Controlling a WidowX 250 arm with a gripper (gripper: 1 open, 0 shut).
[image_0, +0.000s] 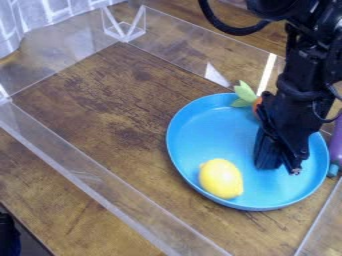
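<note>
A blue plate (194, 135) sits at the right of the wooden surface, with a yellow lemon (221, 178) on its lower left. My black gripper (278, 160) reaches down into the plate's right half, its fingertips low over the plate to the right of the lemon. It looks shut, with nothing clearly visible between its fingers. An orange object with green leaves (243, 94) at the plate's back rim is mostly hidden behind the gripper.
Clear plastic walls run along the left and back of the area. A purple object (335, 150) stands at the far right edge beside the plate. The wooden surface (100, 90) left of the plate is clear.
</note>
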